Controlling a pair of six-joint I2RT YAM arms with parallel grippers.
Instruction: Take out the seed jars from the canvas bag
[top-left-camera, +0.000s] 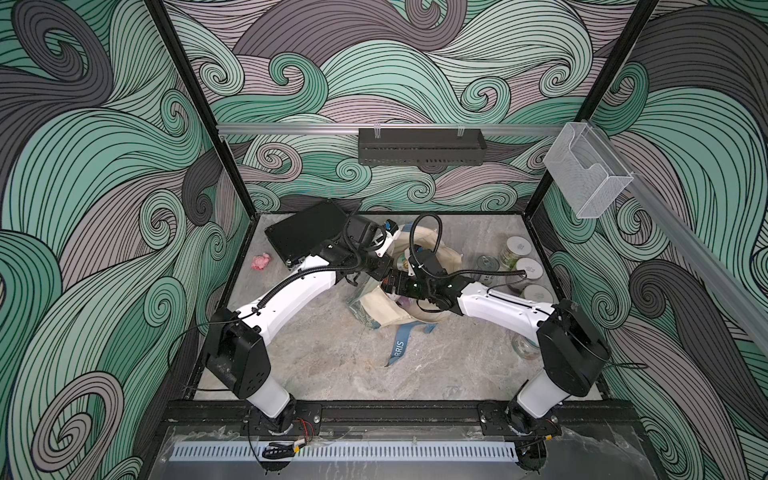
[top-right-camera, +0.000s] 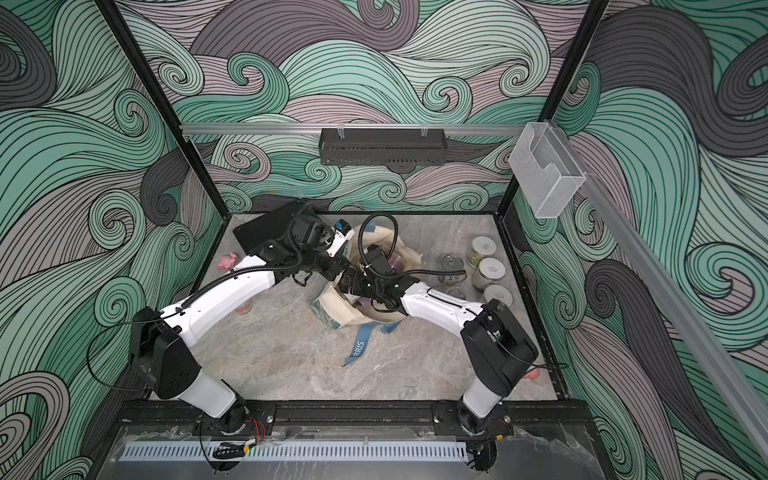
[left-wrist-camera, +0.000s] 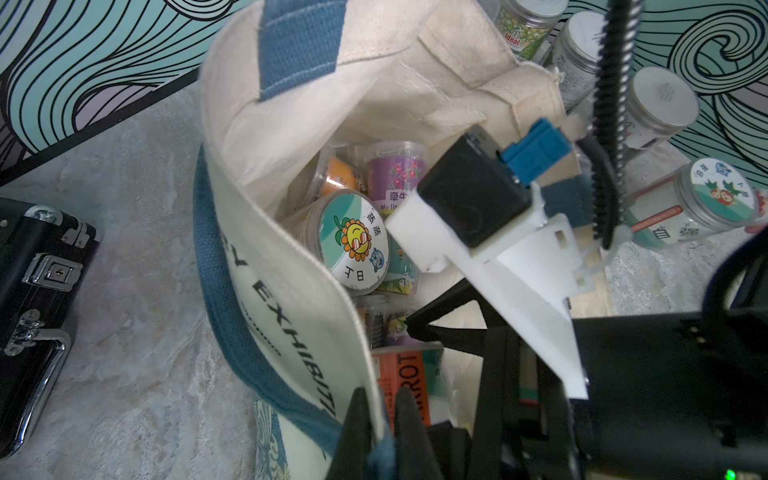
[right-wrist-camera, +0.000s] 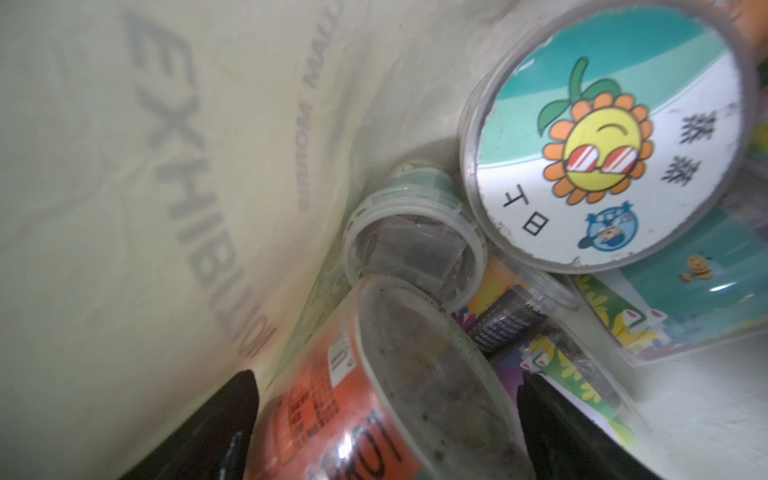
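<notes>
The canvas bag (top-left-camera: 378, 308) stands open mid-table with several jars inside, among them a sunflower-lidded jar (right-wrist-camera: 604, 140) and an orange-labelled jar (right-wrist-camera: 336, 400). My left gripper is shut on the bag's rim at the left side. My right gripper is down inside the bag, part open, its fingers on either side of the orange-labelled jar; whether they touch it is unclear.
Several jars (top-left-camera: 513, 249) stand along the table's right side. A black case (top-left-camera: 300, 228) lies at the back left, with a pink object (top-left-camera: 261, 261) near it. The front of the table is mostly clear.
</notes>
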